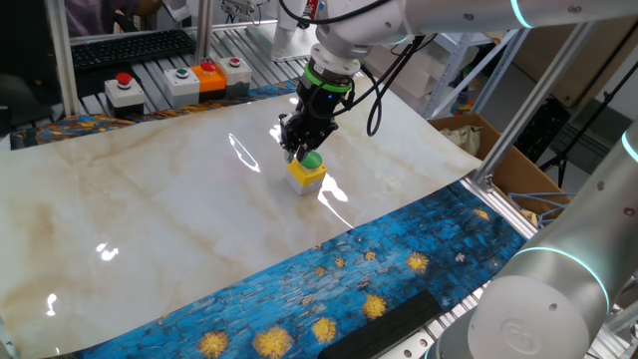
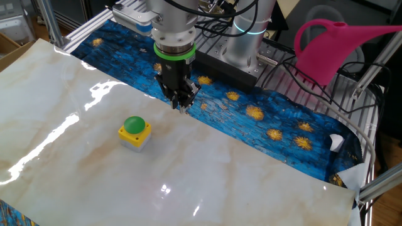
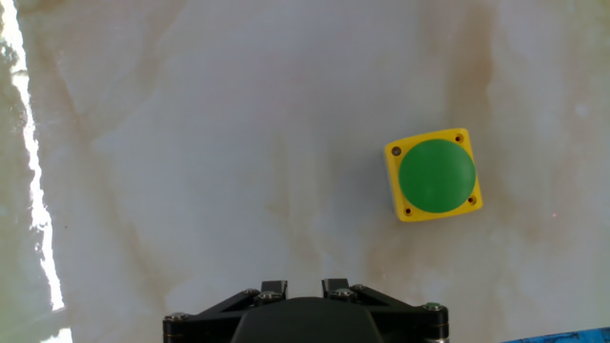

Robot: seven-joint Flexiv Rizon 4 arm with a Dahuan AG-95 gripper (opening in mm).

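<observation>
A green dome push button on a yellow-topped box (image 3: 437, 176) with a pale lower body sits upright on the marbled sheet. It shows right of centre in the wrist view. In exterior view 2 the button box (image 2: 135, 134) stands apart from my gripper (image 2: 180, 107), which hangs above the sheet to its right. The gripper (image 1: 295, 153) overlaps the box's far side in exterior view 1. At the bottom of the wrist view, the two fingertips of my gripper are a small gap apart, with nothing between them.
Several red-topped button boxes, one being a pale box (image 1: 125, 93), stand on the rails behind the sheet. A pink watering can (image 2: 326, 50) is beside the robot base. The glossy marbled sheet (image 2: 207, 169) is otherwise clear, bordered by blue patterned cloth (image 1: 399, 254).
</observation>
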